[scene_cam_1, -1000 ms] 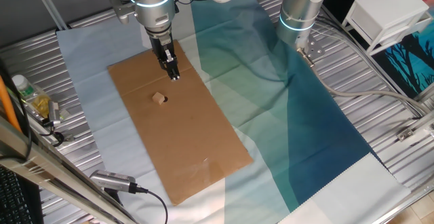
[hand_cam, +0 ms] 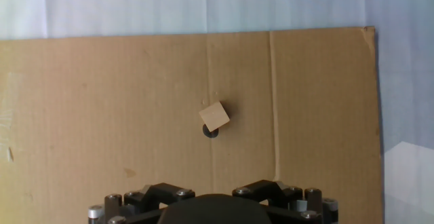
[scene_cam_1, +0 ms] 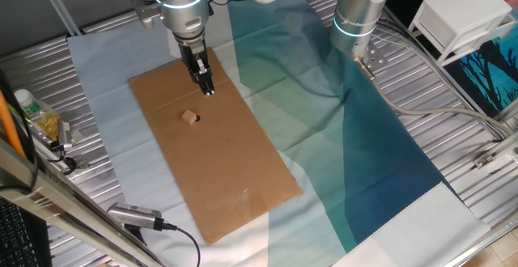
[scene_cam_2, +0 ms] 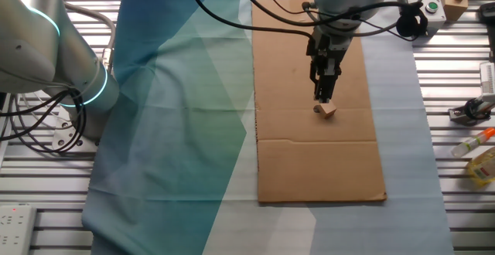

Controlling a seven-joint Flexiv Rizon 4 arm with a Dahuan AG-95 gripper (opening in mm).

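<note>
A small light-wood cube [scene_cam_1: 190, 116] sits on the brown cardboard sheet [scene_cam_1: 231, 178]. In the wrist view the cube [hand_cam: 215, 116] is turned at an angle and partly covers a dark round spot [hand_cam: 211, 133]; whether this is a hole or a disc I cannot tell. My gripper [scene_cam_1: 208, 92] hangs above the cardboard, apart from the cube. Seen from the wrist, the fingers [hand_cam: 313, 200] of the gripper are spread wide along the bottom edge, with nothing held. From the other side, the gripper [scene_cam_2: 322, 99] overlaps the line of sight just behind the cube [scene_cam_2: 327, 110].
Blue-green patterned cloth [scene_cam_1: 312, 113] surrounds the cardboard, which is otherwise bare. The base of my arm [scene_cam_1: 356, 24] stands at the cloth's far edge. A bottle [scene_cam_1: 40, 113] and a cabled silver device [scene_cam_1: 135, 216] lie along the left side.
</note>
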